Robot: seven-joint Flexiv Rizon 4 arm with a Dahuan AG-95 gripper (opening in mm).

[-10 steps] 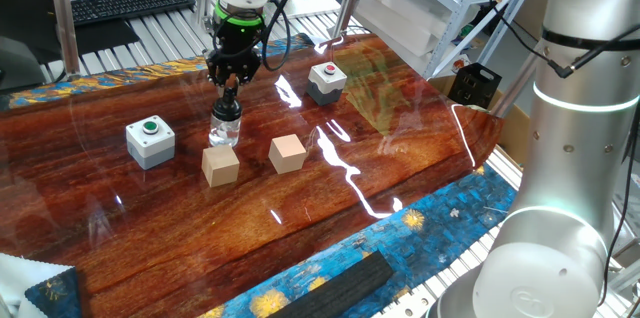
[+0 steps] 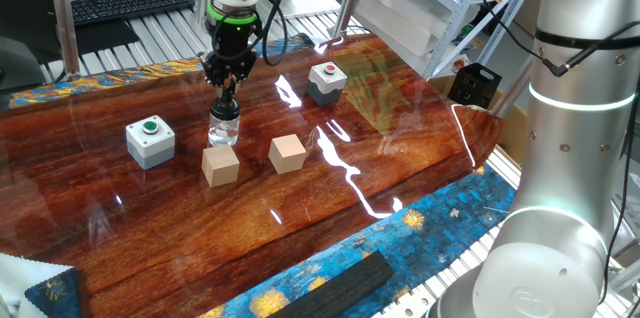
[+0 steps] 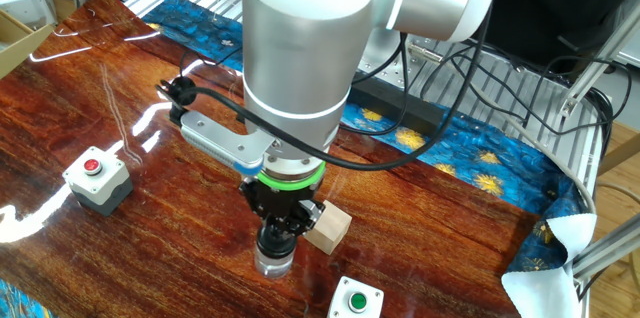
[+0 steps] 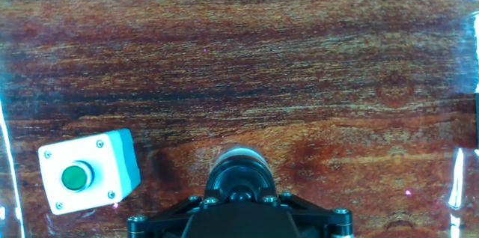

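A small clear bottle (image 2: 223, 130) with a black top is upright beneath my gripper (image 2: 228, 88), whose fingers are closed around the top of the cap. From the other side, exterior view 2 shows the clear bottle (image 3: 273, 261) below the gripper (image 3: 277, 223). Whether its base touches the table is hard to tell. In the wrist view the black cap (image 4: 241, 174) stands at bottom centre, hiding most of the bottle and the fingertips.
Two wooden cubes, one (image 2: 220, 166) close in front of the bottle and another (image 2: 288, 154) to its right, sit on the glossy table. A green-button box (image 2: 151, 142) stands left, a red-button box (image 2: 326, 82) behind right. The table's front middle is clear.
Gripper and bottle have shifted very slightly to the left together in exterior view 1. The cubes and button boxes have stayed where they were.
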